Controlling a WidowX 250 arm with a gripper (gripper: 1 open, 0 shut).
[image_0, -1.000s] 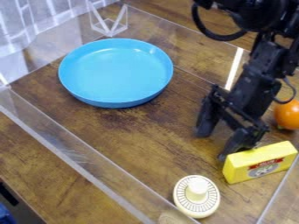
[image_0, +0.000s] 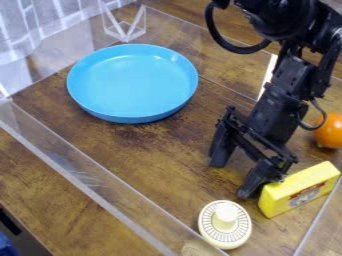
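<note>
My black gripper (image_0: 241, 166) is low over the wooden table at the right, its fingers apart. One finger reaches to the left edge of a yellow box (image_0: 297, 190) at the lower right; whether it touches cannot be told for certain. An orange round fruit (image_0: 329, 133) sits behind the arm at the right.
A blue plate (image_0: 132, 82) lies at the upper left. A white round item (image_0: 225, 224) stands at the bottom centre. A clear rail runs along the left and lower left. Bare wood (image_0: 134, 160) fills the middle left.
My arm has shifted slightly since a second ago, and the yellow box looks a little more tilted, its near-left part nudged downward.
</note>
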